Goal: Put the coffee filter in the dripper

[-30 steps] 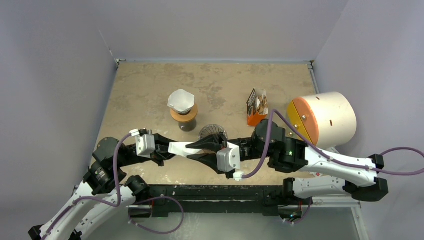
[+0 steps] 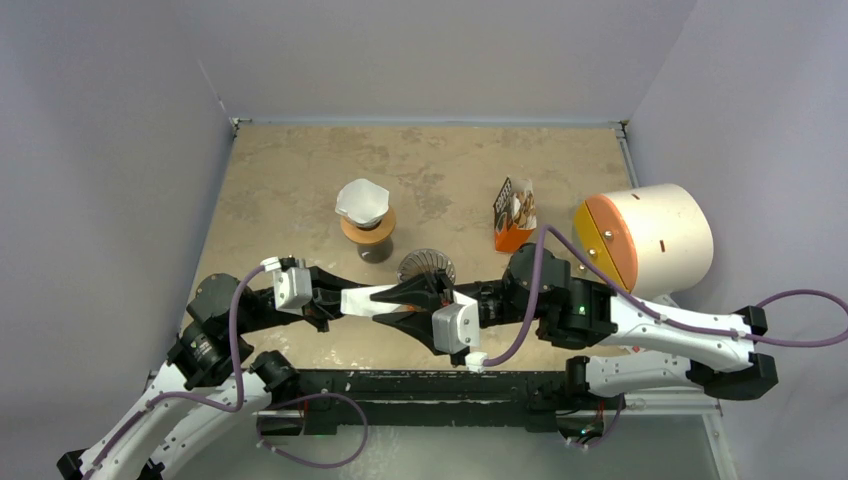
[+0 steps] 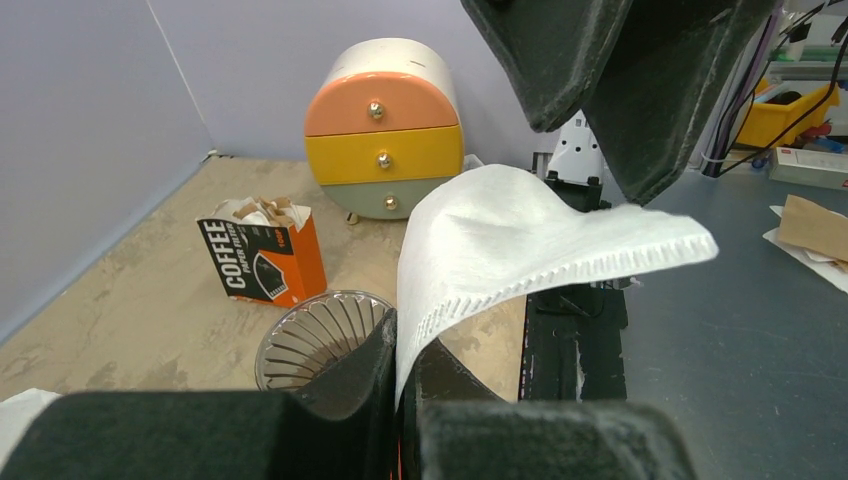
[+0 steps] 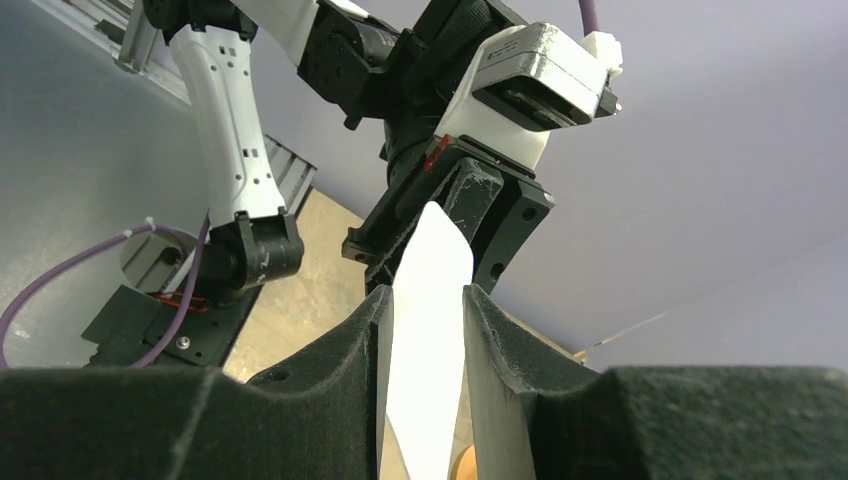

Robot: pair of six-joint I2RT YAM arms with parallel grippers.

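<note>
A white paper coffee filter (image 3: 540,225) is pinched at one edge between the shut fingers of my left gripper. Its free part bends over to the right in the left wrist view. My right gripper faces it with its fingers part open, and the filter shows through the gap between them. From above, the filter (image 2: 372,300) spans the space between both grippers. Behind them, a white paper filter, opened out (image 2: 362,203), sits on a wooden collar (image 2: 370,234) over a glass vessel.
A ribbed glass bowl (image 2: 426,264) stands just behind the right gripper's fingers. The orange filter box (image 2: 514,215) is farther back, beside a small drum-shaped drawer cabinet (image 2: 655,240). The back left of the table (image 2: 270,180) is free.
The filter between the grippers has shifted slightly right and toward the table's front. My right gripper has moved only a little; the left arm looks nearly still.
</note>
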